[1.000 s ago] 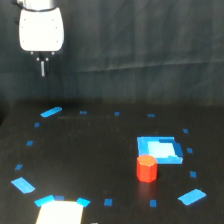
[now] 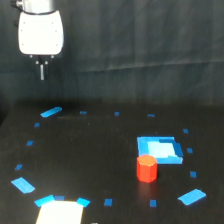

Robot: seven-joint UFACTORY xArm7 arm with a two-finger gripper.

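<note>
My gripper (image 2: 42, 76) hangs at the upper left below the white arm end (image 2: 41, 34), high above the table and far from the objects. Its fingers look like one thin dark stem, too small to tell open from shut, and nothing visible hangs from it. A red block (image 2: 147, 173) with a lighter orange top and a many-sided outline stands upright on the dark table (image 2: 110, 160), right of centre. Just behind it is a blue open tray (image 2: 174, 159) with a white bottom; the block overlaps its front edge in the view, and I cannot tell whether they touch.
A pale cream block (image 2: 60, 213) is cut off by the bottom edge at the left. Flat blue strips and small squares, such as the left strip (image 2: 23, 185), mark the table around a clear middle. A dark curtain (image 2: 140, 50) hangs behind.
My arm end and gripper have come down very slightly at the upper left. The red block, blue tray and cream block have not moved.
</note>
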